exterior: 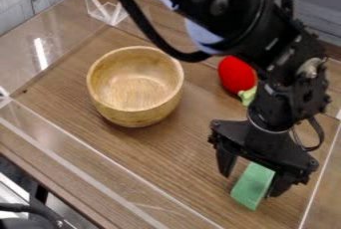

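Note:
The black gripper (258, 167) is low over the wooden table at the lower right, its fingertips around the upper part of a green block (250, 193) lying there. Whether the fingers touch the block or how far they are apart is hard to tell, as the gripper body hides part of it.
A wooden bowl (134, 107) sits left of centre. Behind the arm is a red object (234, 74) with a green part. A clear plastic item (107, 6) is at the back left. The front left of the table (120, 163) is clear.

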